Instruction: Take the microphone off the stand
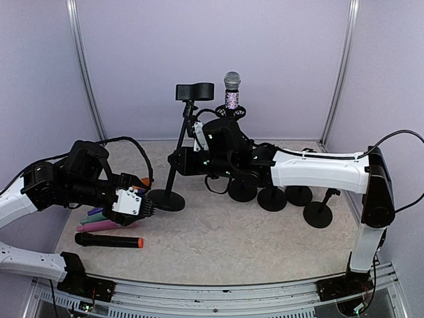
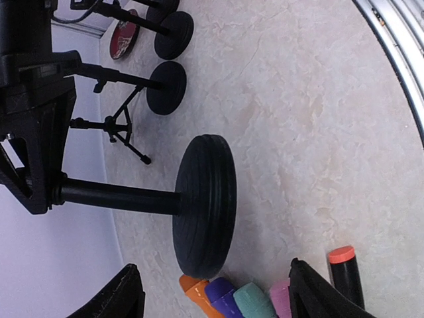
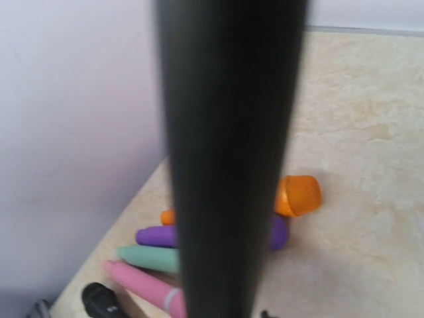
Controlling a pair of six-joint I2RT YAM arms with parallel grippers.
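The black stand (image 1: 173,162) leans slightly in the top view, its empty-looking holder (image 1: 195,92) at the top and round base (image 1: 166,200) below. My right gripper (image 1: 177,161) is shut on its pole. In the right wrist view the dark, blurred pole (image 3: 228,146) fills the middle, and the finger tips are hidden. To the left of the base, low over the microphones, my left gripper (image 1: 140,207) is open, nothing between its fingers. A pink microphone (image 1: 106,226) and a black microphone (image 1: 109,240) lie on the table at left.
Orange (image 3: 301,194), purple (image 3: 156,236) and teal (image 3: 149,258) microphones lie beside the pink one. A glittery microphone (image 1: 232,99) stands upright at the back. Several black stands (image 1: 318,214) occupy the right. The front middle table (image 1: 225,245) is clear.
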